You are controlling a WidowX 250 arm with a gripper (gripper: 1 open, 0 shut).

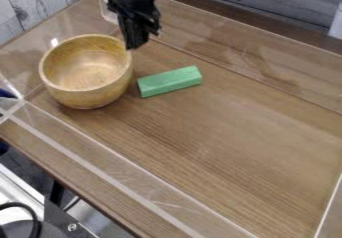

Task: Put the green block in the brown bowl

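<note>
The green block (170,80) lies flat on the wooden table, just right of the brown bowl (84,96). A gap of bare table separates it from the bowl's rim. The bowl stands upright at the left, its inside empty. Beyond the bowl's far right rim is my dark gripper (138,38), well clear of the block. Its fingers are dark and small here, so whether they are open or shut does not show.
At the back, a white wire-like object (107,6) is partly hidden behind the arm. Black cables (19,218) lie at the front left corner. Most of the table (234,152) to the right and front is bare.
</note>
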